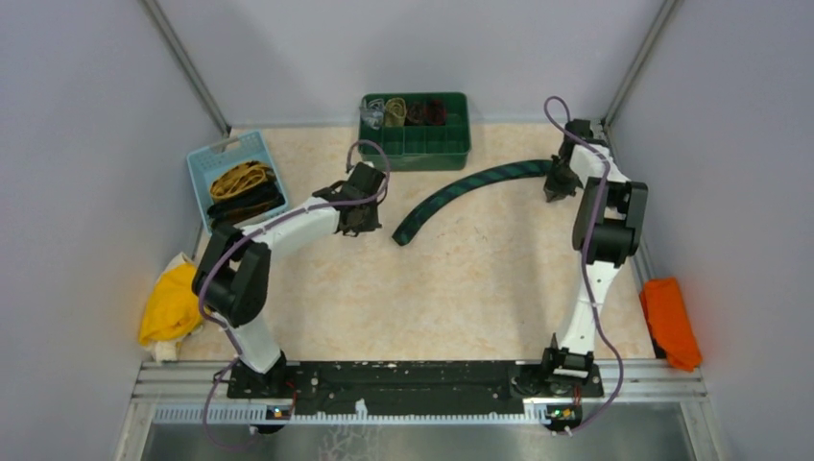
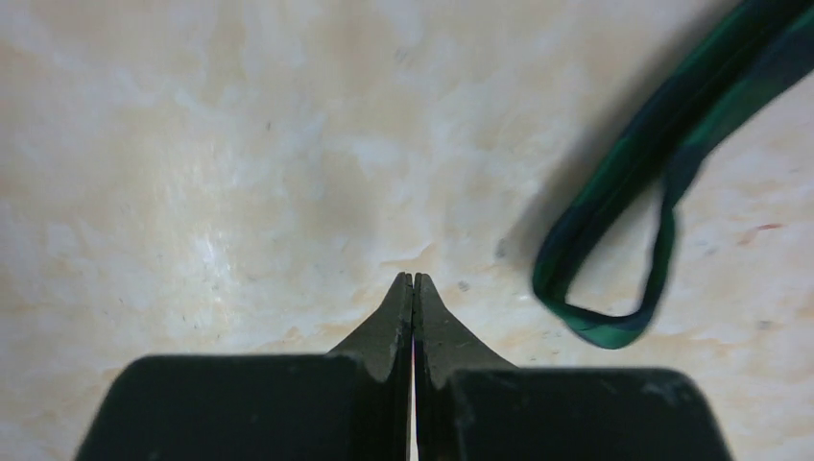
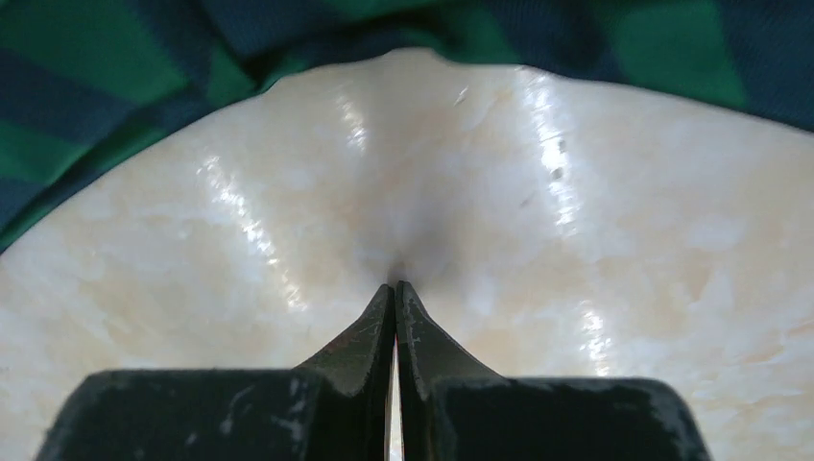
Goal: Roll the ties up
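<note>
A green and navy striped tie [image 1: 470, 183] lies in a long curve across the table, its narrow end near the middle and its other end running under my right arm. In the left wrist view the tie's end [image 2: 597, 327] forms a small open loop standing right of my left gripper, which is shut with nothing between its fingertips. From above, the left gripper [image 1: 376, 228] is just left of that end, apart from it. My right gripper is also shut and empty over bare table, with the tie's wide part [image 3: 614, 43] beyond its fingertips.
A green divided box [image 1: 422, 161] stands at the back, several rolled ties in its rear compartments. The light-blue basket [image 1: 199, 182] at left holds yellow and black ties. Yellow cloth [image 1: 178, 303] and orange cloth [image 1: 672, 322] lie at the sides. The front table is clear.
</note>
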